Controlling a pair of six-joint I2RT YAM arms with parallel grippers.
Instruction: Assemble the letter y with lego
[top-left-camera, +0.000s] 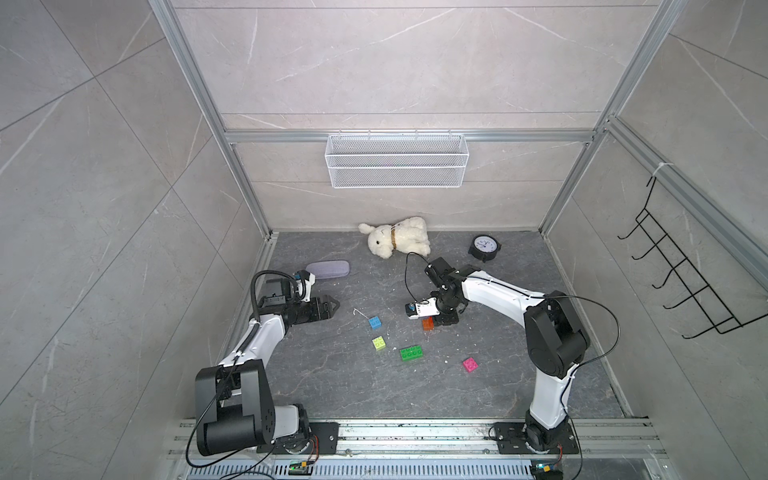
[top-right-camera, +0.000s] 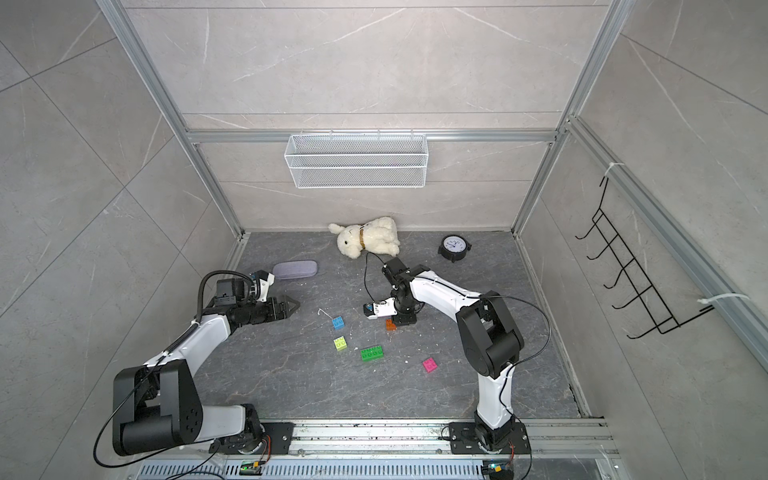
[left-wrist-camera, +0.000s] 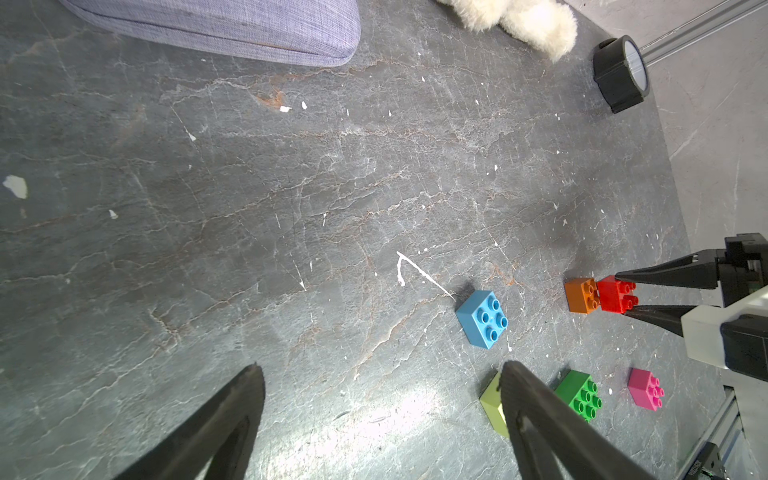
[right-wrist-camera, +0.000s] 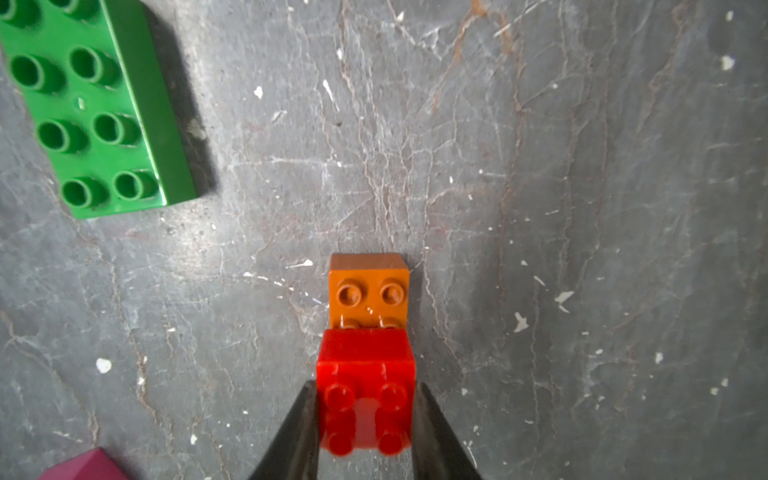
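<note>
My right gripper is shut on a red brick (right-wrist-camera: 365, 352), held at the end of an orange brick (right-wrist-camera: 368, 280), partly covering it; whether they are joined I cannot tell. A green brick (right-wrist-camera: 120, 128) lies nearby, a pink brick (right-wrist-camera: 84, 468) at the corner of the right wrist view. Blue (left-wrist-camera: 476, 316) and yellow-green (left-wrist-camera: 492, 404) bricks lie loose in the middle of the floor. My left gripper hangs at the left above bare floor, fingers apart with nothing between them.
A white plush toy (top-left-camera: 404, 236) and a black clock (top-left-camera: 485, 248) stand at the back. A lilac case (top-left-camera: 328, 269) lies behind my left gripper. A wire basket (top-left-camera: 396, 160) hangs on the back wall. The front left floor is clear.
</note>
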